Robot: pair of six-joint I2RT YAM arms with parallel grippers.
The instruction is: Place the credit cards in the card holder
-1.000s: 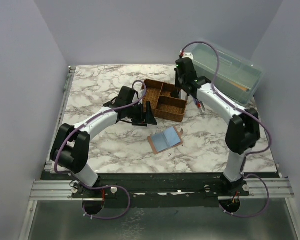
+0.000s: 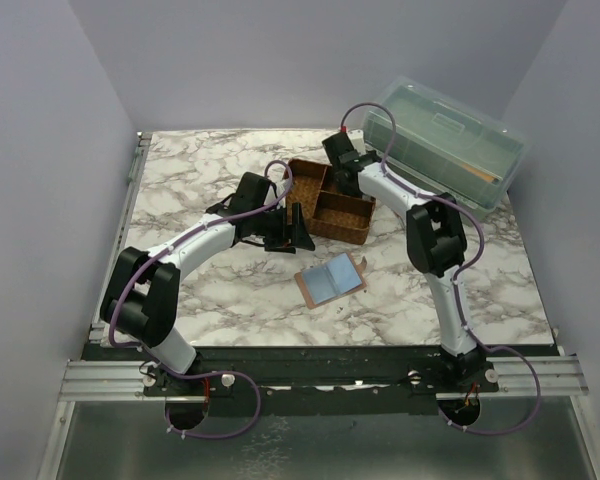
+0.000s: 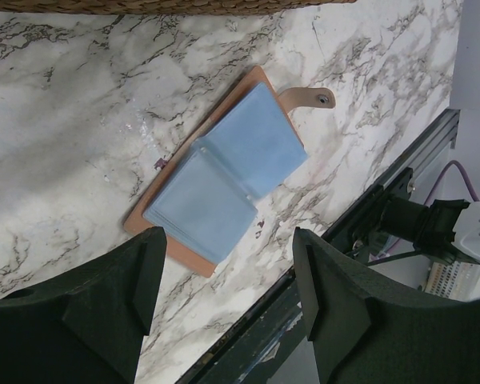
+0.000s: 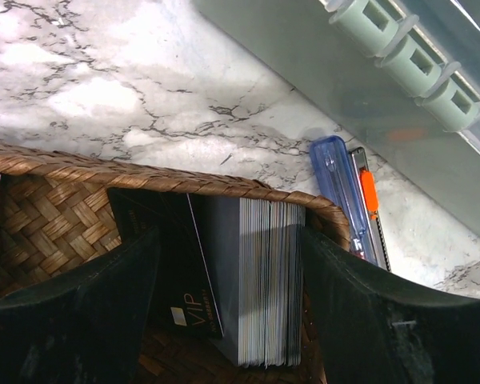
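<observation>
A tan card holder with blue-grey pockets (image 2: 346,275) lies open near the table's front, seen also in the left wrist view (image 3: 200,206). The woven organizer (image 2: 342,226) stands behind it. My right gripper is down over its back compartment, open around dark cards (image 4: 170,264), one marked VIP, and a stack of card edges (image 4: 268,281). My left gripper hangs above and left of the holder, open, nothing between its fingers.
A translucent plastic box (image 2: 450,135) sits at the back right. A blue item (image 4: 340,180) and an orange-slider cutter (image 4: 368,192) lie beside the organizer. The table's left and front are mostly clear.
My right arm has swung left and down from beside the plastic box into the organizer's back compartment. The left arm looks unchanged in the top view.
</observation>
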